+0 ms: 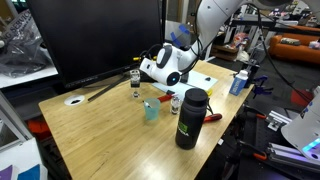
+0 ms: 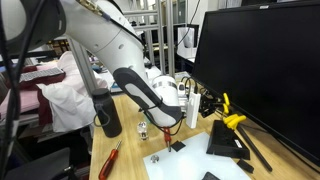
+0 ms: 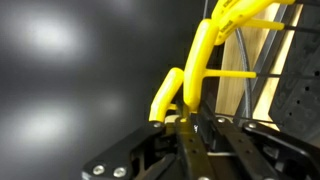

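Yellow-handled tools with thin metal shafts, which look like hex keys, fill the top of the wrist view; one yellow handle (image 3: 203,60) runs down to my gripper. My gripper is shut on that handle's lower end, as far as the close view shows. A second yellow handle (image 3: 165,95) lies just left of it. In exterior view 2 the yellow handles (image 2: 232,118) show beside the gripper (image 2: 206,106), above a black holder (image 2: 228,143). The arm hides much of this spot in exterior view 1.
A large black monitor (image 1: 90,45) stands close behind the gripper. On the table are a black bottle (image 1: 191,122), a pale green cup (image 1: 152,110), small glass jars (image 1: 176,103) and a red screwdriver (image 2: 108,163). The table's left side is clear.
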